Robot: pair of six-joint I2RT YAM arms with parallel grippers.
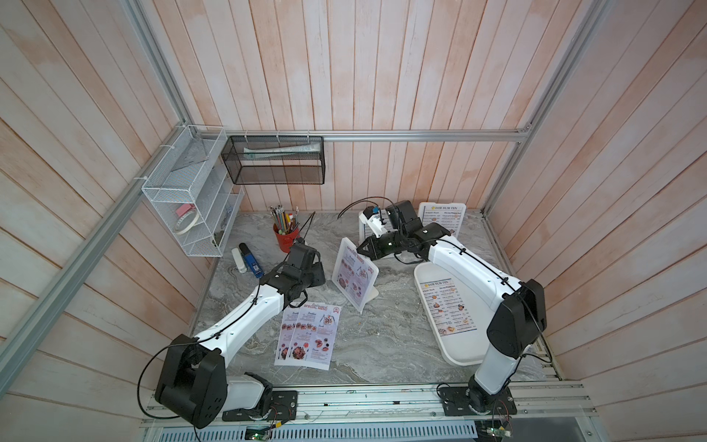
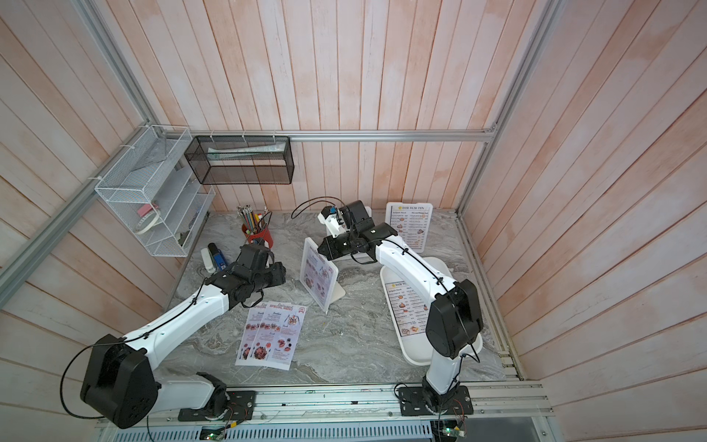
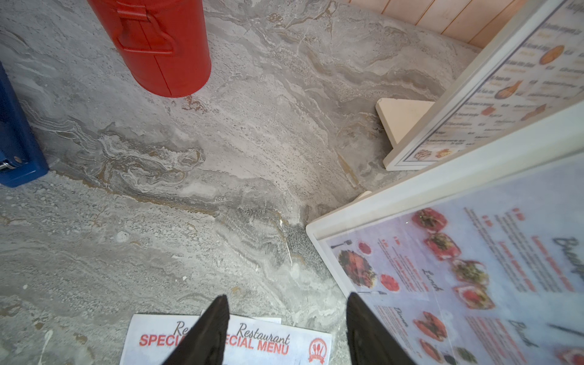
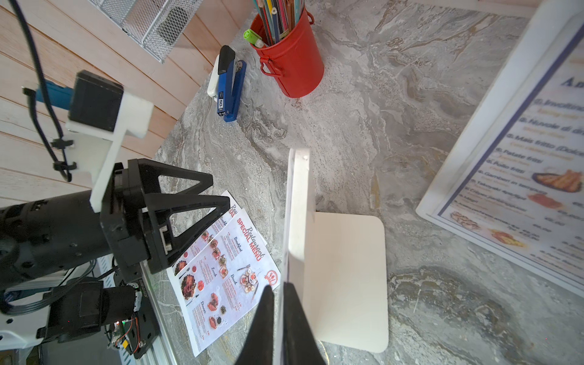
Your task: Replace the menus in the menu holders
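Note:
A white menu holder with a Special Menu in its front stands tilted in mid-table. My right gripper is at the holder's upper edge, its fingers close together on either side of the thin clear front; whether they press on it cannot be told. To the left of the holder, my left gripper hangs open and empty above the table. Below it lie overlapping Special Menu sheets. Behind stand a holder with another menu, partly hidden by my right arm in the top views, and a further holder at the back right.
At the right, a white tray holds a Num Num Ten menu sheet. A red pencil cup and a blue stapler stand back left. Bare table lies between the menu sheets and the tray.

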